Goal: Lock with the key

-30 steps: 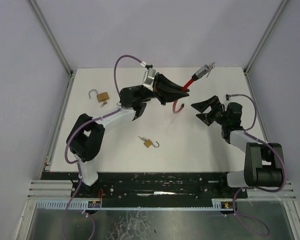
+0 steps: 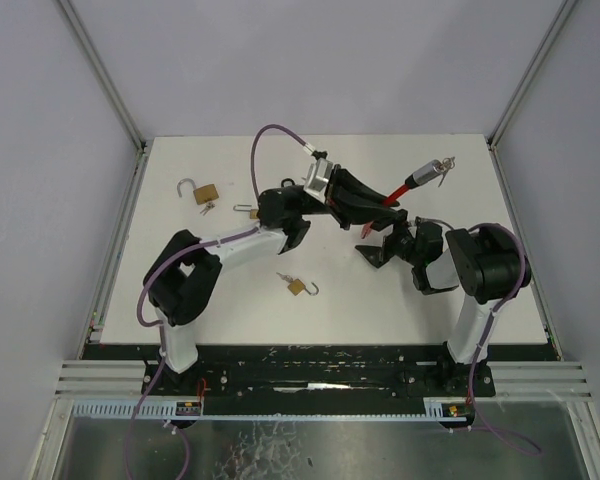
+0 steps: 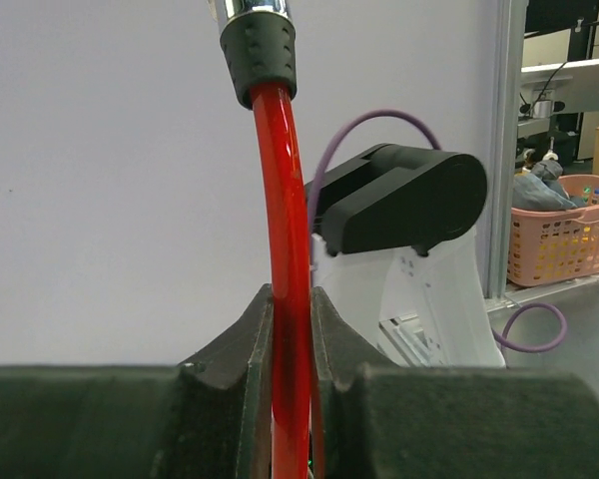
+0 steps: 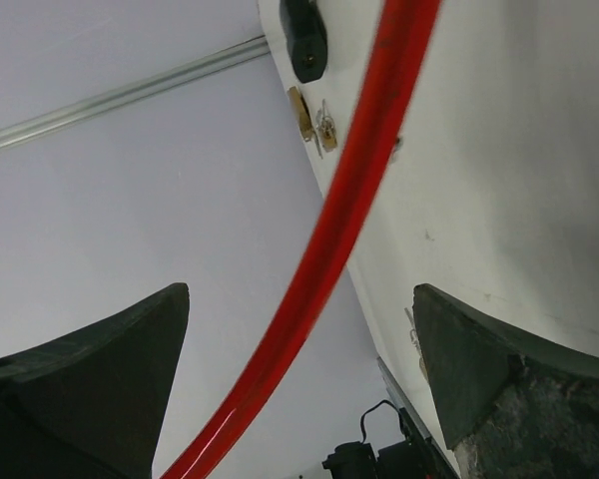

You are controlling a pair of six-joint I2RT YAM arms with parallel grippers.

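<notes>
My left gripper (image 2: 396,207) is shut on the red cable (image 2: 396,194) of a cable lock, held raised above the white table. The lock's silver cylinder (image 2: 423,174) points up and right, with small keys (image 2: 446,167) hanging at its end. In the left wrist view the red cable (image 3: 288,220) runs upright between the pads, its black collar (image 3: 259,60) above. My right gripper stands open, and the cable (image 4: 324,244) crosses the view between its two spread fingers. Whether it touches them, I cannot tell. The cable's lower end is partly hidden by the grippers.
A brass padlock (image 2: 206,194) with its keys (image 2: 208,208) lies at the back left; another brass padlock (image 2: 296,286) is at front centre. One more padlock (image 2: 245,209) and a black thing (image 2: 288,182) sit partly behind the left arm. The front right of the table is clear.
My right gripper has moved left and turned, coming from apart to right by the cable under the left gripper. The left gripper, holding the lock, has shifted right and toward the front.
</notes>
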